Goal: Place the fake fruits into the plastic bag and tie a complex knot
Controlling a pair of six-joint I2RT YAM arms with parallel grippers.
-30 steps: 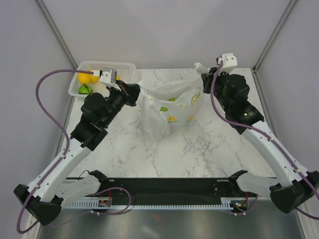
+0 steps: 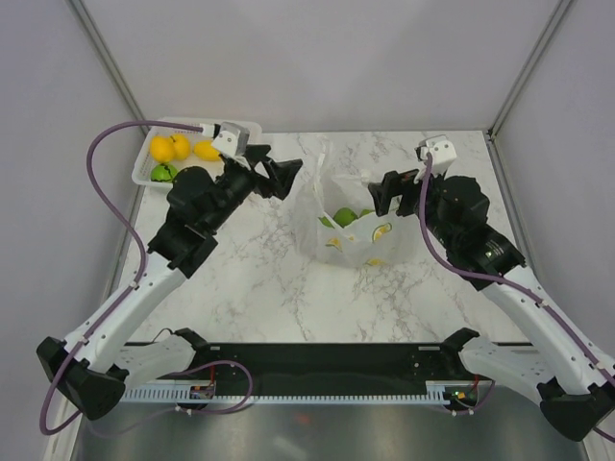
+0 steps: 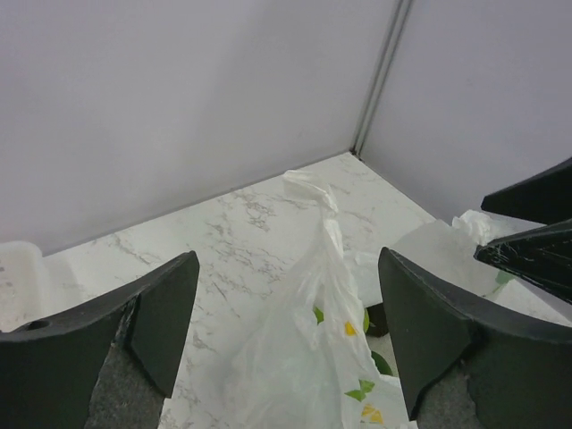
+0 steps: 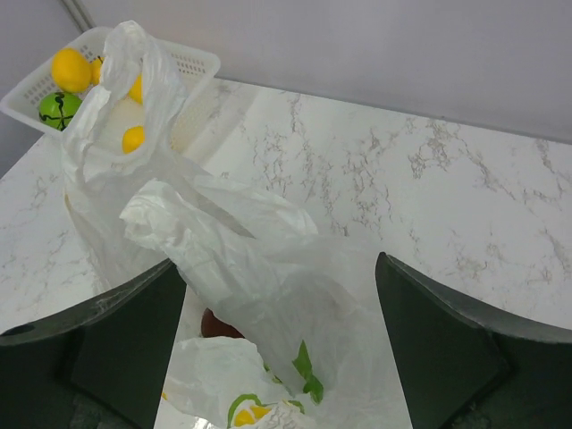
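Observation:
The plastic bag (image 2: 330, 240) stands mid-table, crumpled and open, its handles upright, printed with fruit pictures; green fruit (image 2: 345, 217) shows inside, and a dark red one (image 4: 217, 325) in the right wrist view. My left gripper (image 2: 273, 175) is open above and left of the bag, empty. My right gripper (image 2: 389, 189) is open over the bag's right side, with bag plastic (image 4: 197, 250) between and below its fingers, not gripped.
A white basket (image 2: 147, 146) at the back left holds yellow fruits (image 2: 181, 146) and a green one (image 2: 163, 173). The front and right of the marble table (image 2: 288, 307) are clear.
Both grippers have opened and released the bag's handles. The bag has sagged back onto the table; my right gripper has come down and toward the front, my left has shifted right.

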